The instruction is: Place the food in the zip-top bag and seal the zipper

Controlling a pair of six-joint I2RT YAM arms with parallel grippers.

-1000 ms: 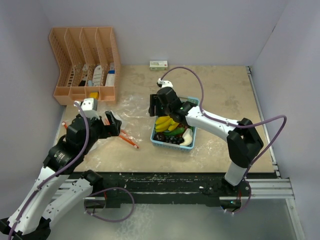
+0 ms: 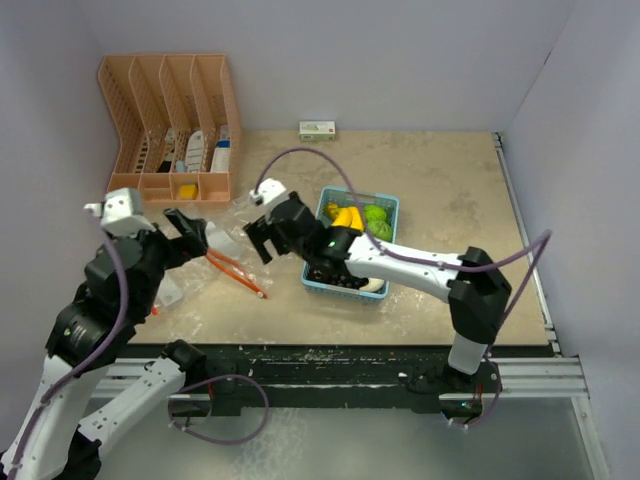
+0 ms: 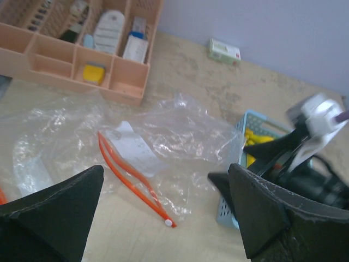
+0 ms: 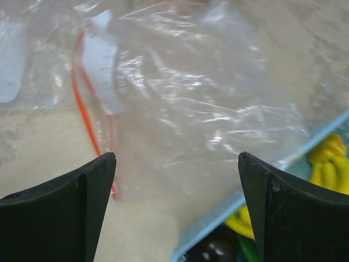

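Note:
A clear zip top bag [image 3: 185,123] with a white label and an orange zipper strip [image 2: 240,277] lies flat on the table, left of the blue basket [image 2: 395,215]. Yellow bananas [image 2: 347,218], a green vegetable [image 2: 379,225] and other food fill that basket, partly hidden by my right arm. Above the bag's right side hangs my right gripper [image 2: 259,241], open and empty. My left gripper [image 2: 190,238] is also open, over the bag's left part, with nothing between its fingers.
A peach divided organizer [image 2: 150,190] stands at the back left, a small yellow item [image 3: 94,73] in its front tray. One small box [image 2: 317,130] sits by the back wall. More clear plastic [image 3: 34,164] lies at the left. Table to the basket's right is free.
My right gripper has swung left and forward from above the basket to over the bag. The left gripper has shifted left. Food in the basket looks unmoved.

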